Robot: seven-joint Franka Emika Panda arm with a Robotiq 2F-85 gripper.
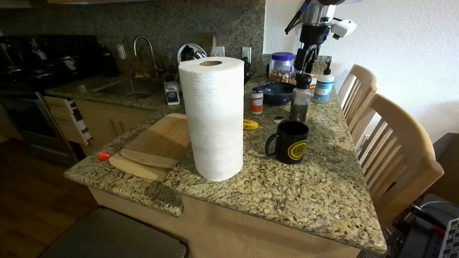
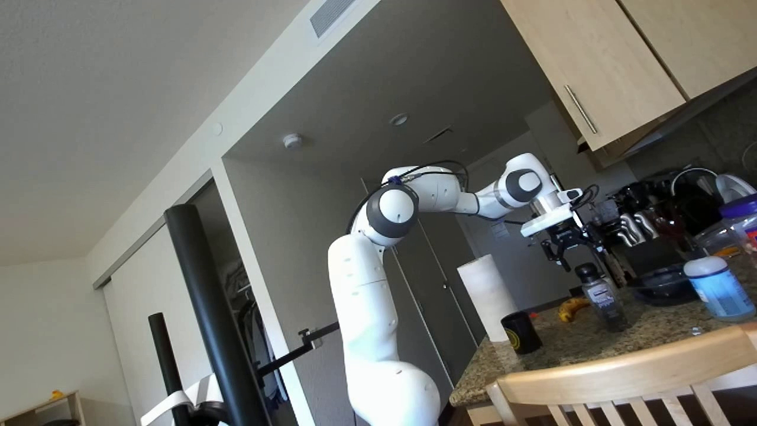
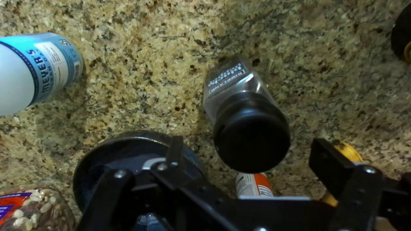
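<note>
In the wrist view, my gripper is open, one finger left and one right of a black-capped pepper grinder [image 3: 252, 132]. The clear grinder stands upright on the counter, its label reading black pepper. Nothing shows held between the fingers. In exterior view 1 the gripper [image 1: 304, 71] hangs just above and behind the grinder [image 1: 299, 103]; whether it touches the cap cannot be told there. Exterior view 2 shows the arm reaching over the counter, the grinder [image 2: 601, 298] below the gripper.
A dark blue bowl [image 1: 277, 99], an orange-labelled bottle [image 1: 256, 102] and a soap bottle [image 1: 323, 88] stand close to the grinder. Nearer the front are a black mug [image 1: 292, 144], a banana [image 1: 250, 124] and a paper towel roll [image 1: 217, 124]. The counter's front right [image 1: 318, 202] is clear.
</note>
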